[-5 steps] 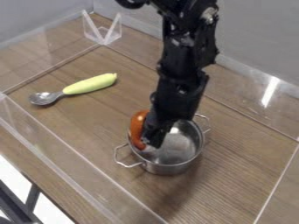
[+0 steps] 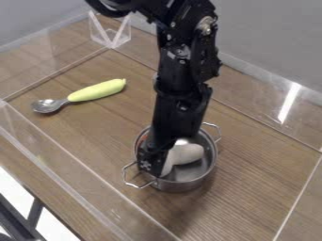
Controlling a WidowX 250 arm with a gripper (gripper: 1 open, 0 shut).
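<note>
The black arm reaches down from the top centre, its gripper (image 2: 157,155) low inside a steel pot (image 2: 183,184) with two wire handles. A white object (image 2: 186,153) lies in the pot beside the fingers. A small bit of orange-red shows behind the gripper at the pot's left; most of it is hidden. The fingers are dark and partly occluded.
A spoon with a yellow-green handle (image 2: 96,91) lies on the wooden surface at the left. A clear plastic holder (image 2: 109,34) stands at the back left. Clear walls border the surface; wood to the pot's right is bare.
The gripper has moved down and left into the pot. The orange object is now mostly hidden, and a white object now shows in the pot.
</note>
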